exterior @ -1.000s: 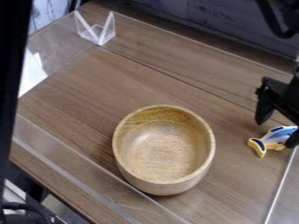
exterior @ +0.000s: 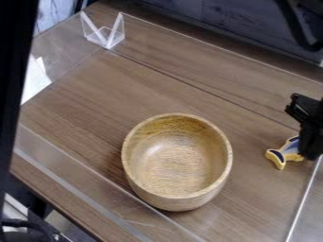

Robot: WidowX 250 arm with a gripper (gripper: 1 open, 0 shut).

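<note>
My black gripper (exterior: 303, 132) is at the right edge of the camera view, down over a small toy (exterior: 280, 156) with yellow, white and blue parts lying on the table. The gripper hides much of the toy, and I cannot tell whether its fingers are closed on it. A round wooden bowl (exterior: 177, 161) stands in the middle of the lower table, left of the toy.
A clear plastic stand (exterior: 104, 30) sits at the back left, with something white (exterior: 34, 77) at the left edge. The wooden tabletop (exterior: 151, 80) is bare behind the bowl.
My gripper has come lower over the toy and now covers more of it. The bowl has not moved.
</note>
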